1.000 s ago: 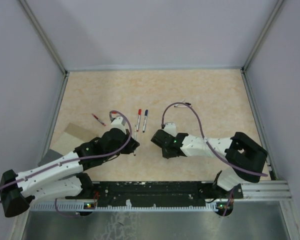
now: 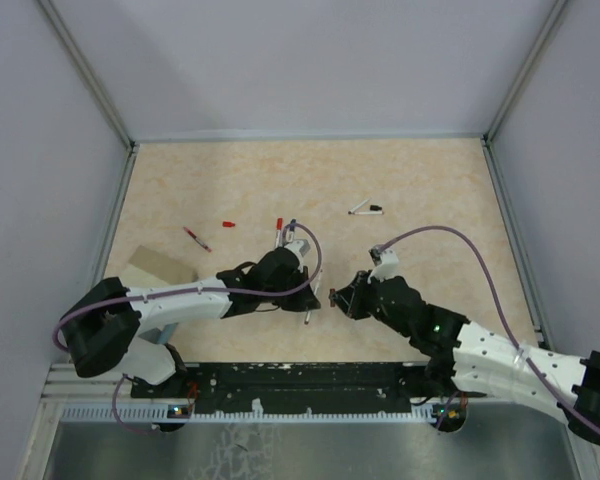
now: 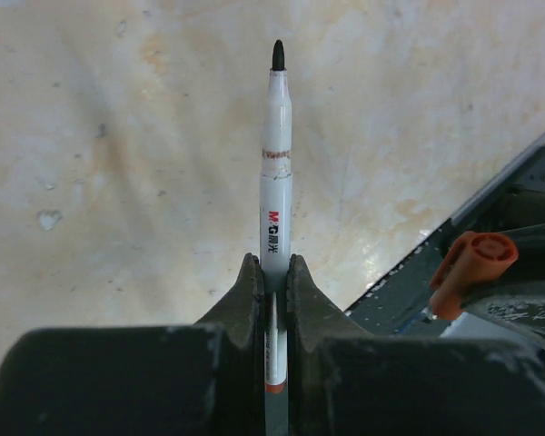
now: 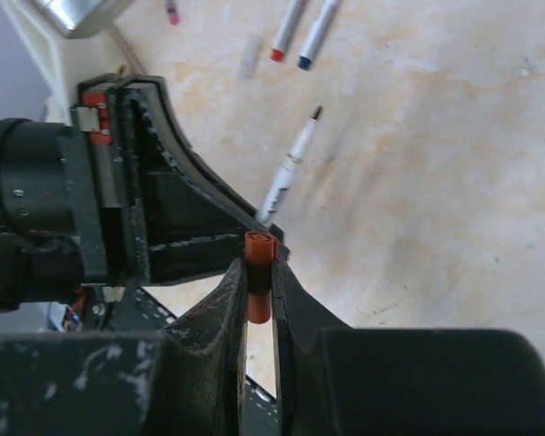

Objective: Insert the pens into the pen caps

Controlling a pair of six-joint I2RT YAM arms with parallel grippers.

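My left gripper is shut on a white pen (image 3: 275, 200), its dark tip uncovered and pointing away from the fingers. My right gripper is shut on an orange pen cap (image 4: 259, 272), held upright between the fingertips. In the top view the two grippers face each other near the front middle of the table, pen and cap close but apart; the cap (image 3: 472, 272) also shows at the right of the left wrist view.
Red and blue pens (image 2: 278, 230) lie behind the left gripper. A pink pen (image 2: 197, 239) and red cap (image 2: 228, 224) lie further left, white pens (image 2: 365, 212) with a dark cap (image 2: 376, 208) at back right. A beige board (image 2: 155, 268) is at left.
The left gripper has moved right with the pen. The right gripper has shifted right and turned with the cap to face the left one.
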